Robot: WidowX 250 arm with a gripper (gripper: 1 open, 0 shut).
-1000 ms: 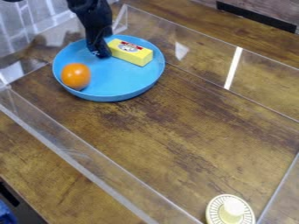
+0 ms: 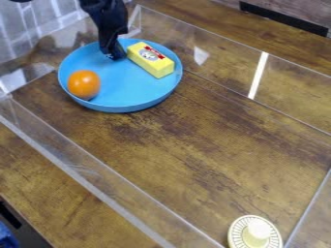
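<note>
A blue plate (image 2: 123, 93) sits at the upper left. On it an orange ball (image 2: 84, 83) lies at the left and a yellow box with a red label (image 2: 150, 60) at the upper right. My dark gripper (image 2: 112, 50) reaches down from the top over the plate's back, just left of the yellow box. It is open; its fingertips are small and dark, and whether they touch the box is hard to tell.
Clear plastic walls border the wooden surface. A round cream disc (image 2: 255, 232) lies at the bottom right. The middle and right of the wood are otherwise bare.
The yellow box has shifted and turned slightly on the plate since a second ago. My gripper has moved slightly near it.
</note>
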